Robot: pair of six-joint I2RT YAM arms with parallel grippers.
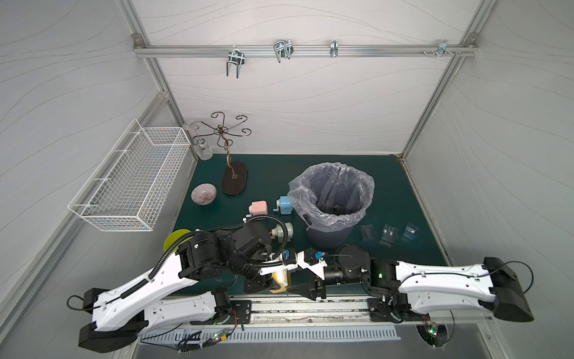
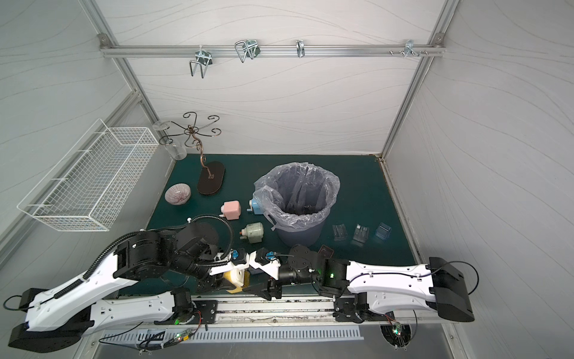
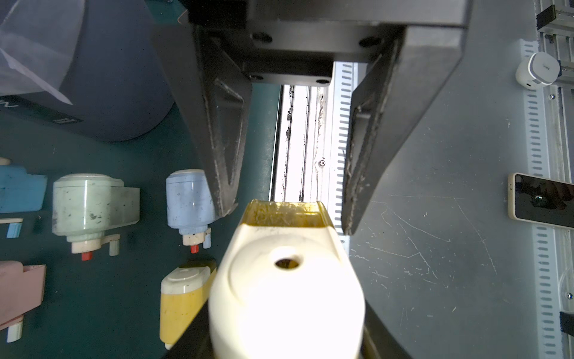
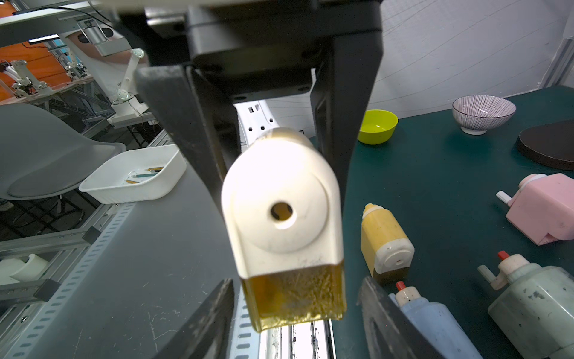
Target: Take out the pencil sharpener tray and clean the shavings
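Observation:
A white sharpener with a translucent yellow tray is held in my left gripper [image 1: 269, 281], shut on it at the table's front edge, as the right wrist view [image 4: 281, 179] also shows. My right gripper [image 1: 308, 290] is open just to the right, its fingertips either side of the yellow tray end, apparently without gripping it. On the green table stand other sharpeners: yellow [image 4: 382, 245], pale blue [image 4: 433, 323], pale green [image 4: 532, 305], pink [image 4: 538, 209] and bright blue [image 1: 284, 204].
A lined bin [image 1: 330, 233] stands centre right, with several clear trays [image 1: 388, 234] to its right. A striped bowl [image 1: 203, 193], green bowl [image 4: 376, 122], metal stand [image 1: 234, 179] and wire basket [image 1: 119, 203] are at the left. The back right is clear.

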